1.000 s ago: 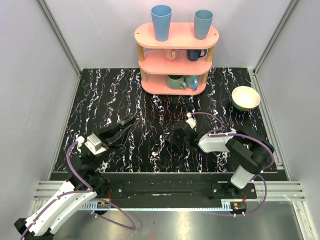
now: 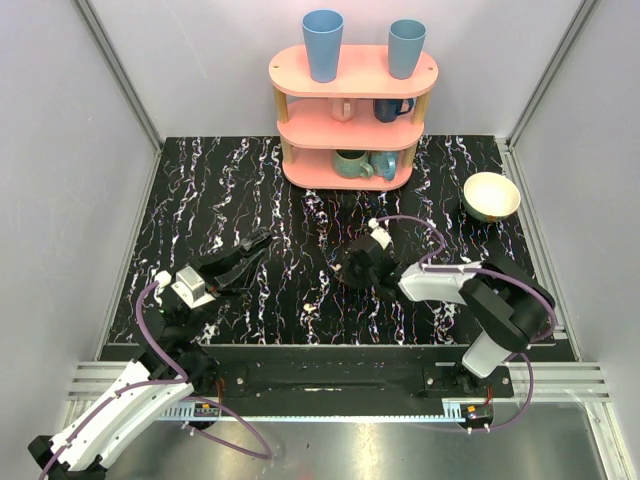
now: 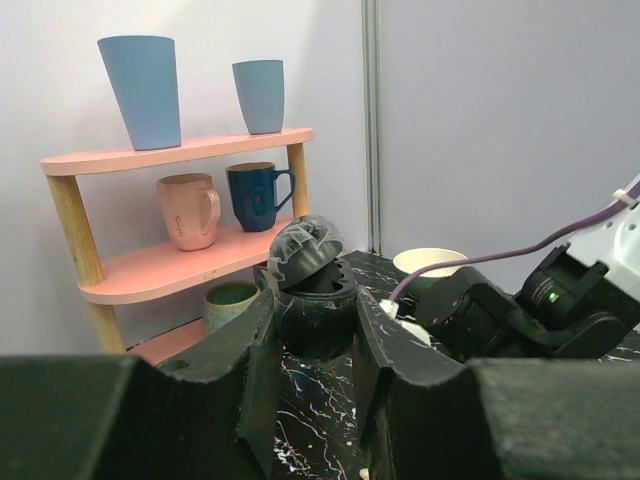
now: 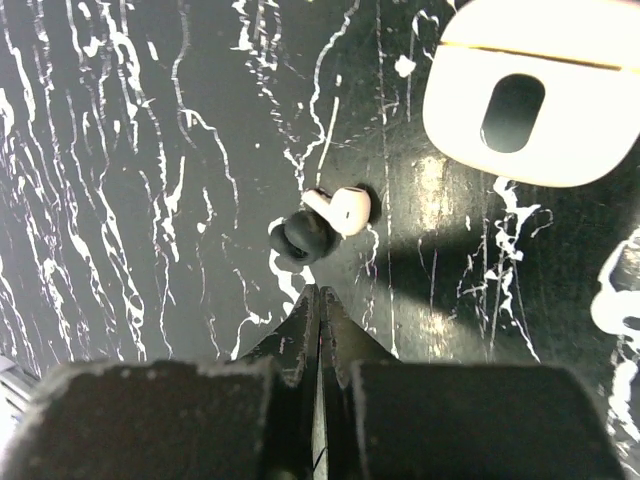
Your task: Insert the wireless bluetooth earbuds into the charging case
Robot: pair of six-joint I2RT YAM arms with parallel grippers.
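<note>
In the right wrist view, a small earbud (image 4: 349, 210), cream with a dark part (image 4: 305, 236) against it, lies on the marbled table just beyond the fingertips. Both fingers of my right gripper are pressed together with nothing between them. A cream rounded case (image 4: 470, 128) with a black oval on its face sits farther up and to the right. In the left wrist view, my left gripper is shut on a dark object (image 3: 318, 325) topped by a tilted, film-wrapped part (image 3: 304, 248). Whether this is the charging case I cannot tell. From above, the earbud shows just left of the right gripper's tip.
At the back stands a pink shelf (image 2: 350, 172) with mugs and blue cups. A cream bowl (image 2: 491, 196) is at the right rear. A small cream piece (image 2: 309, 307) lies near the front middle. Bare marble fills the left rear.
The fingers of my right gripper have just closed without catching the small earbud. The left arm has stayed put.
</note>
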